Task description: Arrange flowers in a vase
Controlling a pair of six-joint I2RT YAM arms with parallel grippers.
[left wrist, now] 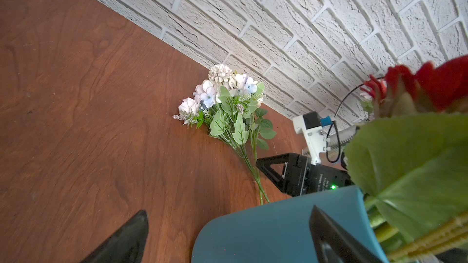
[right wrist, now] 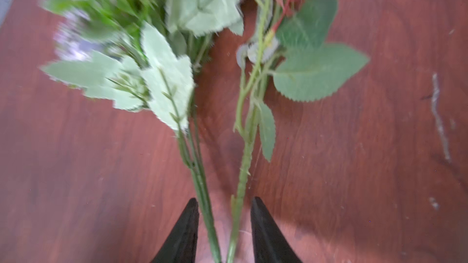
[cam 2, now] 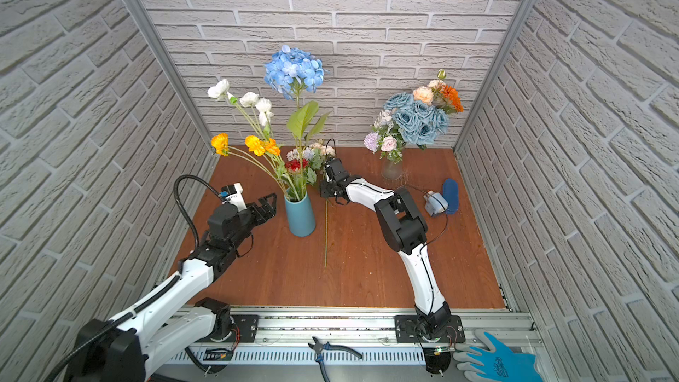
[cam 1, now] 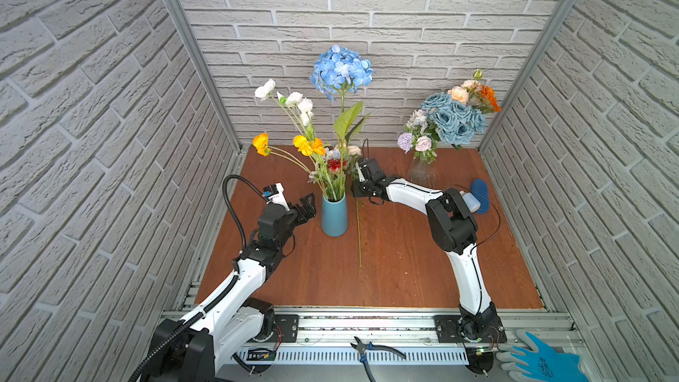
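A teal vase (cam 1: pixel 334 218) holds white, yellow and red flowers and a blue hydrangea (cam 1: pixel 341 68). Behind it, a pale flower bunch (left wrist: pixel 209 95) lies on the table, its green stems (right wrist: pixel 203 190) beside a leafy stem (right wrist: pixel 243 175). My right gripper is low over both stems, part open, with the stems visible between the fingertips. My left gripper stands open left of the vase, the vase wall filling part of its wrist view.
A clear vase (cam 1: pixel 421 168) with blue roses and other flowers stands at back right. A blue oval object (cam 1: pixel 480 196) lies at the right edge. The front middle of the table (cam 1: pixel 410 268) is clear apart from a long thin stem.
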